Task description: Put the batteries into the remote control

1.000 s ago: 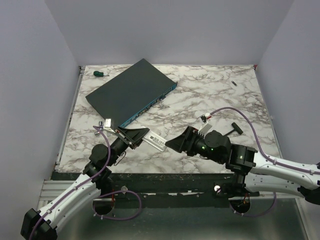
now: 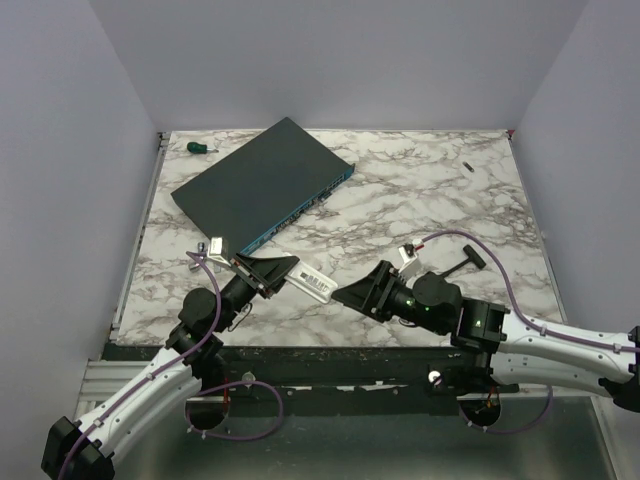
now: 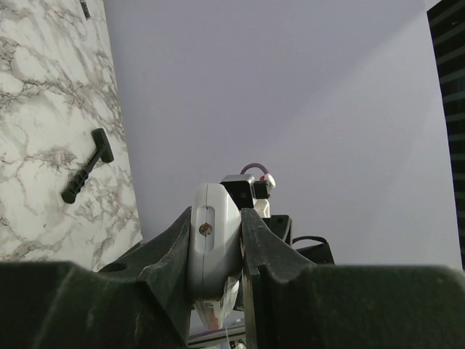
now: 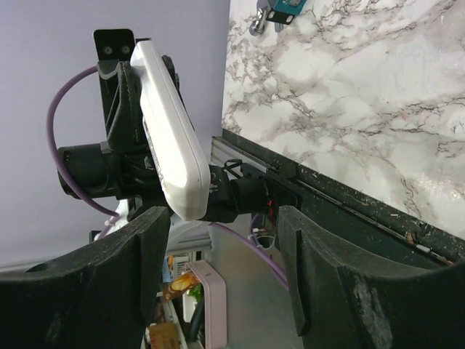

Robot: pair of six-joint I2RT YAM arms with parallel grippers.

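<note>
A white remote control (image 2: 312, 281) is held up above the front of the table by my left gripper (image 2: 282, 272), shut on one end of it; in the left wrist view its white end (image 3: 212, 240) sits between the dark fingers. My right gripper (image 2: 345, 298) is right at the remote's other end. In the right wrist view that gripper stands open, nothing between its fingers, with the remote (image 4: 174, 138) just beyond its upper-left finger. No batteries can be made out.
A large dark flat case (image 2: 260, 180) lies on the marble table (image 2: 420, 180). A green screwdriver (image 2: 197, 148) is at back left, a hammer (image 2: 467, 258) at right, a small dark piece (image 2: 468, 166) at back right. The back middle-right is clear.
My right gripper has shifted slightly toward the front of the table beside the remote. The left gripper and remote have stayed in place.
</note>
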